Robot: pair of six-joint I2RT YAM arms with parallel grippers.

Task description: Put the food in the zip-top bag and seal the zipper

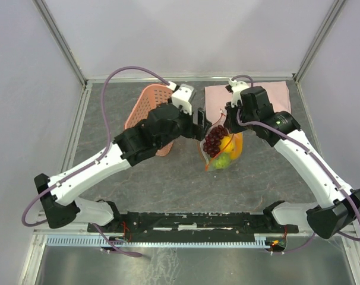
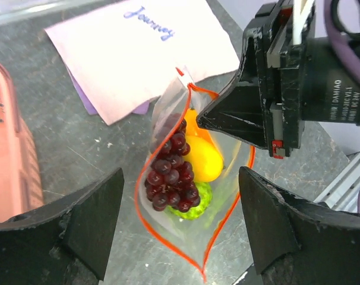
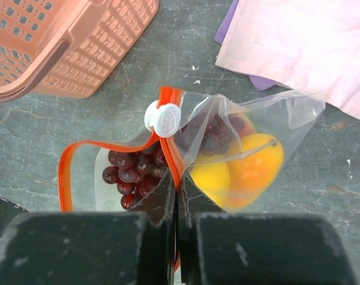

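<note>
The clear zip bag (image 1: 211, 152) with orange zipper and white slider (image 3: 163, 119) holds dark red grapes (image 2: 168, 181), yellow fruit (image 2: 205, 159) and something green (image 2: 201, 202). My right gripper is shut on the zipper at the bag's upper edge, the orange strip passing between its fingertips. My left gripper stands open, above and left of the bag, with nothing gripped between its fingers.
A pink plastic basket (image 1: 141, 105) stands at the back left. Pink and purple cloths (image 3: 299, 47) lie behind the bag. The grey mat is clear in front.
</note>
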